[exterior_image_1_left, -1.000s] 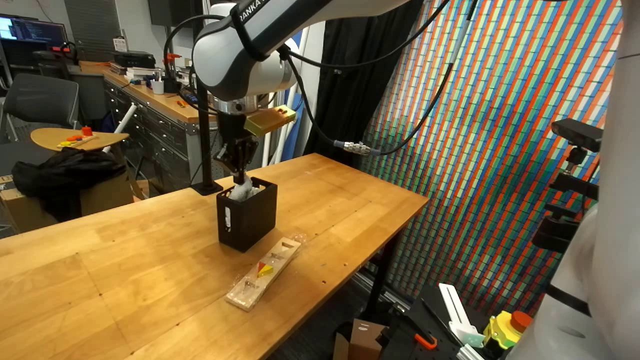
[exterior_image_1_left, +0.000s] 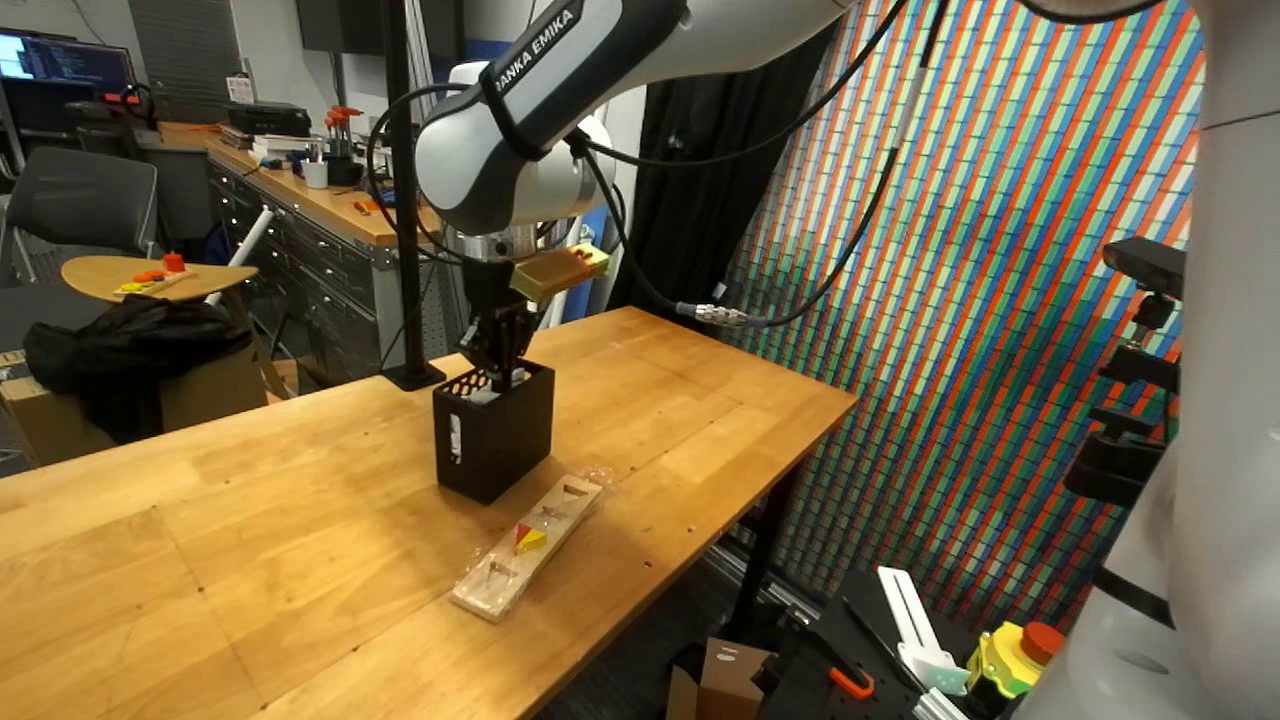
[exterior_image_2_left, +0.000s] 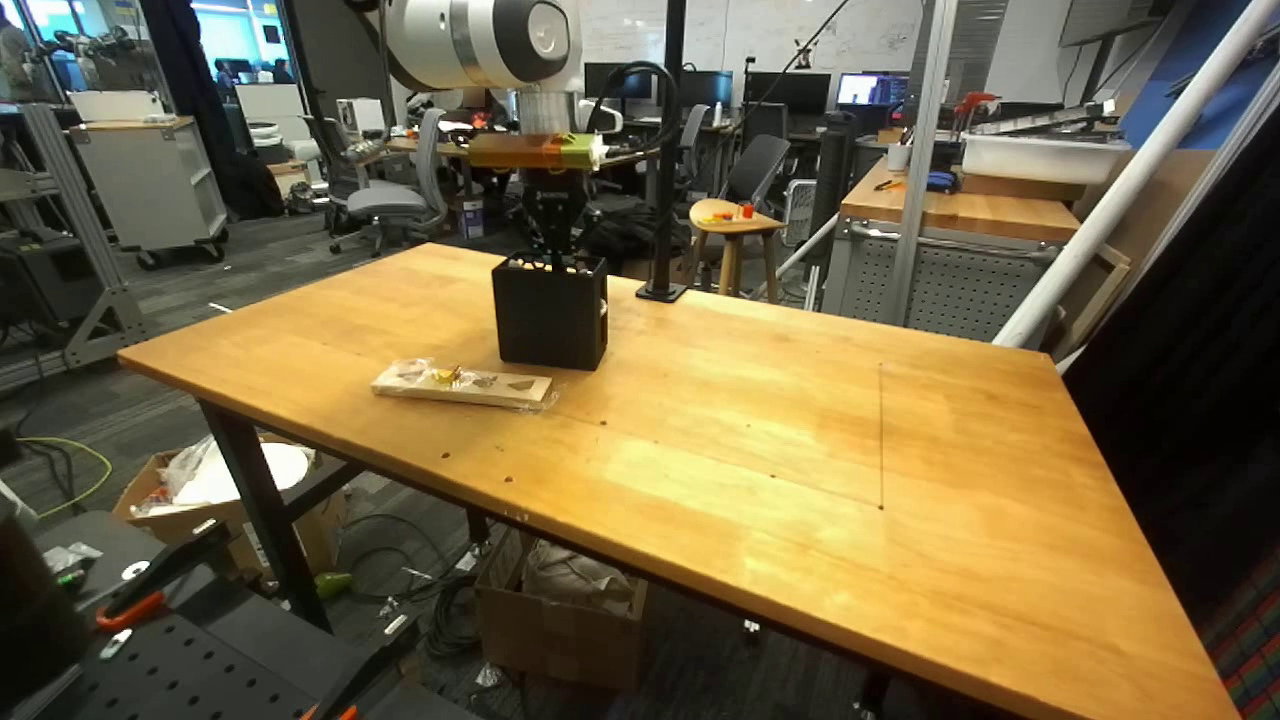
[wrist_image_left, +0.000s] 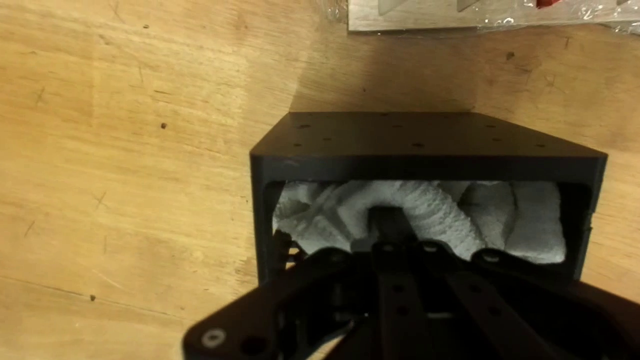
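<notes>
A black open-topped box (exterior_image_1_left: 494, 442) stands upright on the wooden table. Grey-white cloth (wrist_image_left: 427, 207) lies folded and bunched inside it, below the rim in the wrist view. My gripper points down into the opening, its fingers shut and their tips against the cloth. Whether any fold is pinched between them cannot be made out. From outside, the gripper (exterior_image_1_left: 506, 374) is over the box's mouth with its tips at rim height or lower. In the other exterior view, the front wall of the box (exterior_image_2_left: 549, 314) hides the fingertips and the cloth.
Beside the box lies a wooden shape board (exterior_image_1_left: 528, 546) in clear plastic, with red and yellow pieces. Behind the box a black post (exterior_image_2_left: 661, 288) rises from the table edge. Much of the tabletop (exterior_image_2_left: 768, 480) is bare.
My gripper has moved down and slightly right in exterior view 1. A lump of cloth that stood above the rim under the fingers is now lower, mostly within the box.
</notes>
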